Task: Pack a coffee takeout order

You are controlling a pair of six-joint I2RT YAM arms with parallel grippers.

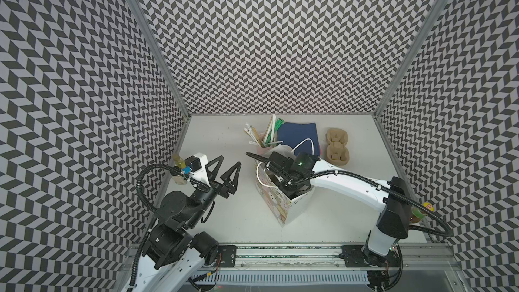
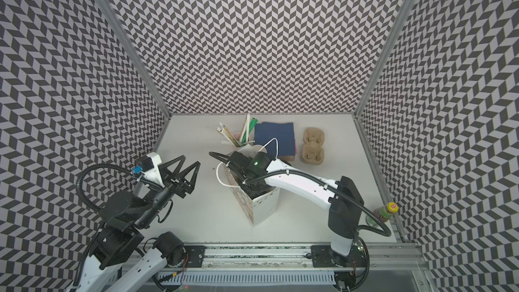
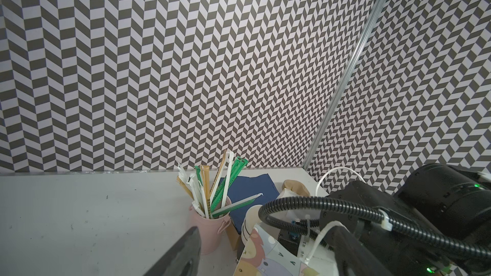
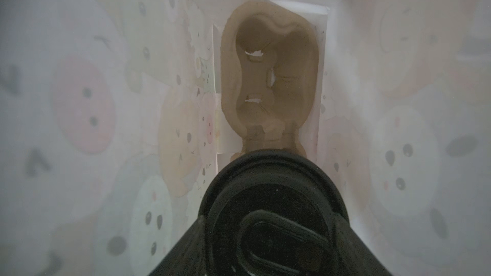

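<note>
A white paper bag (image 1: 294, 209) with cartoon animals and white handles stands mid-table. My right gripper reaches down inside it, shut on a cup whose black lid (image 4: 271, 184) fills the space between the fingers. Beyond that lid, a brown cup carrier (image 4: 276, 71) lies on the bag's floor with one empty well showing; the cup partly covers the rest. To the left of the bag, my left gripper (image 1: 227, 168) hangs open and empty over the table. The cup's lower part is hidden in the right wrist view.
A pink cup of straws (image 3: 207, 232) and a stack of blue napkins (image 2: 274, 136) stand behind the bag. Another carrier (image 1: 337, 146) lies at the back right. Bottles stand at the right edge (image 2: 385, 212) and left edge (image 1: 179, 163). The left table area is otherwise clear.
</note>
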